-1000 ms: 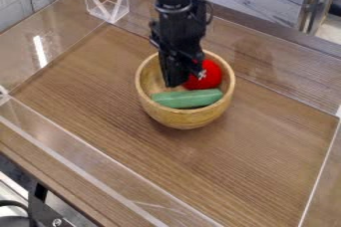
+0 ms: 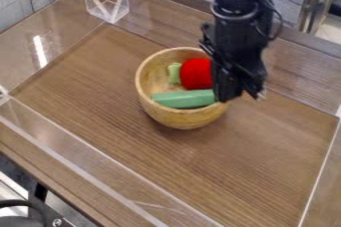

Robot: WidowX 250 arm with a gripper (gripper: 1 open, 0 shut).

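A wooden bowl stands near the middle of the camera view, holding a red object, a long green object and a small green piece. My black gripper is over the bowl's right side, partly in front of the red object and the bowl's rim. The gripper appears narrow at its tip, with nothing visible held; whether it touches the bowl cannot be told.
A clear plastic container stands at the back left. The wooden table is bare in front and to both sides of the bowl. A dark object lies at the bottom left edge.
My gripper has moved right, from above the bowl's middle to its right side, and now hides part of the red object.
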